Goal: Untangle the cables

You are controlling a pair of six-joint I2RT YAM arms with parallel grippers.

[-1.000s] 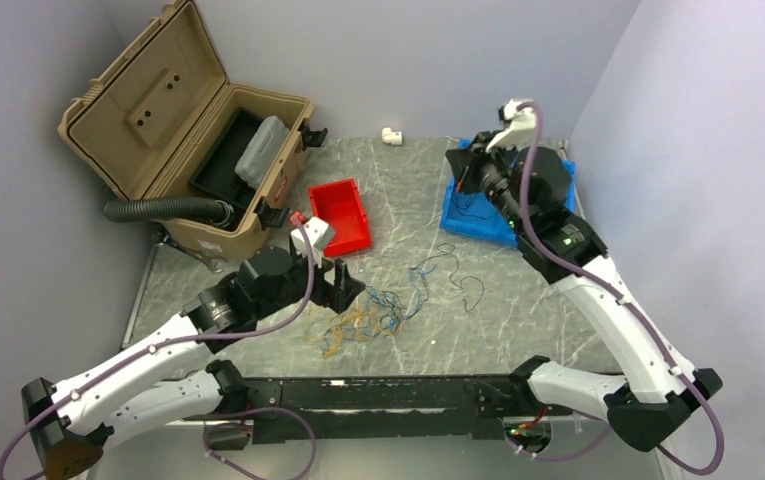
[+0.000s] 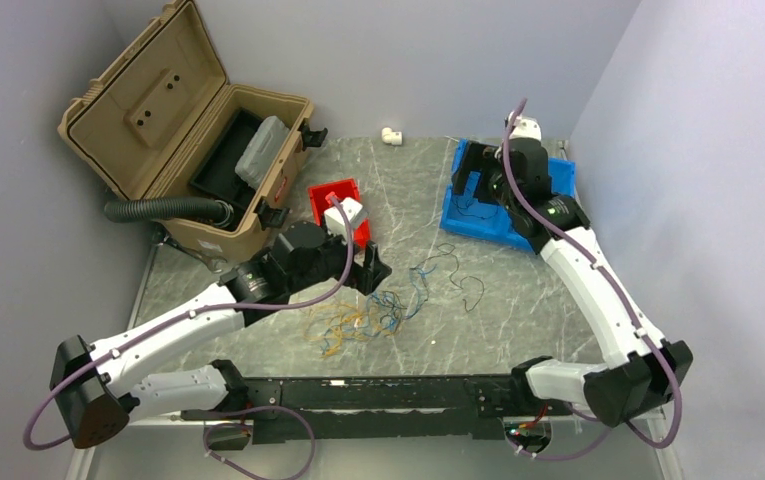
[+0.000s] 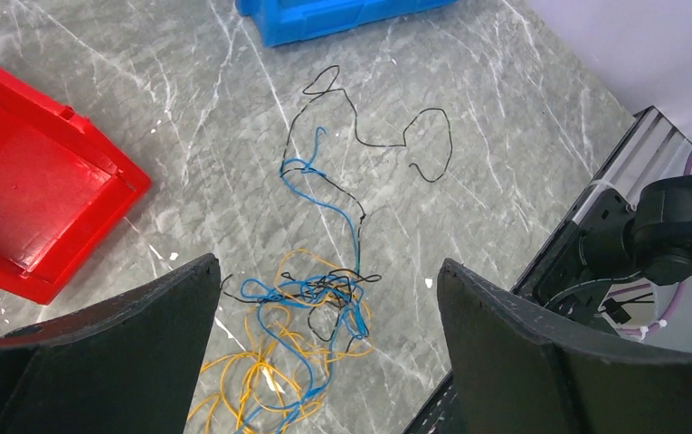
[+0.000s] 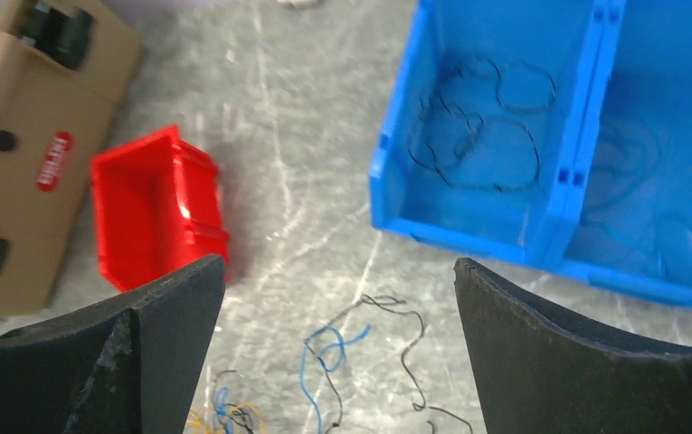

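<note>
A tangle of yellow cables [image 3: 260,371], blue cables [image 3: 357,237] and black cables [image 3: 355,116] lies on the grey table. The black one trails off in loose loops toward the blue bin, and a blue end curls around it. My left gripper [image 2: 375,280] hangs above the tangle, open and empty. In the left wrist view the pile shows between and beyond its fingers. Over the blue divided bin [image 2: 493,226] is my right gripper [image 2: 466,175], open with nothing between its fingers. Dark cables [image 4: 496,187] lie in the bin's left compartment.
A red bin [image 4: 143,208] stands left of the blue one, its visible floor bare. The open tan case [image 2: 248,215] fills the back left. A white pipe fitting [image 2: 391,136] sits at the back. Bare table [image 2: 518,310] spreads right of the tangle.
My left gripper has moved right, further over the tangle. My right arm has come lower over the blue bin. The cables on the table look unmoved.
</note>
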